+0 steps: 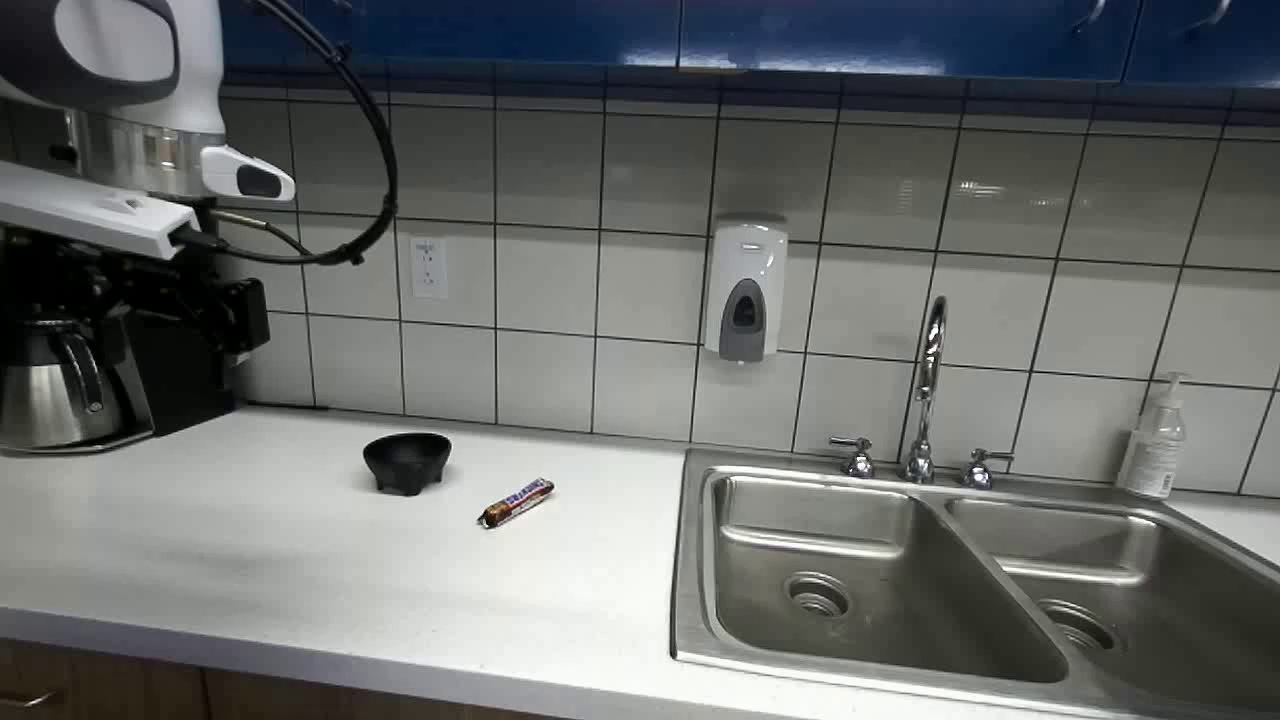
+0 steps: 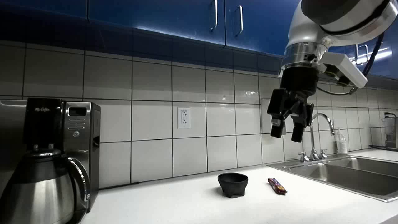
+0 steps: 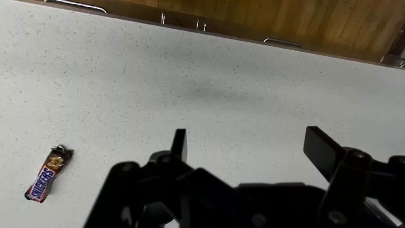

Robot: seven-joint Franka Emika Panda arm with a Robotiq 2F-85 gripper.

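A Snickers bar in its brown wrapper (image 1: 516, 503) lies on the white counter, just right of a small black footed bowl (image 1: 408, 463). In exterior view 2 the bowl (image 2: 233, 184) stands upright and looks empty from the side, with the bar (image 2: 277, 186) apart from it. My gripper (image 2: 287, 133) hangs high over the counter, fingers pointing down, open with nothing between them. The wrist view has the bar (image 3: 48, 174) at lower left, well outside the wide-spread fingers of the gripper. A dark rounded shape behind the left finger may be the bowl; mostly it is hidden.
A coffee maker with a steel carafe (image 2: 46, 186) occupies the counter's left end. To the right are a double steel sink (image 1: 888, 576), a tall faucet (image 1: 926, 384) and a soap bottle (image 1: 1154, 444). Blue cabinets (image 2: 156, 18) hang above. The counter's front is bare.
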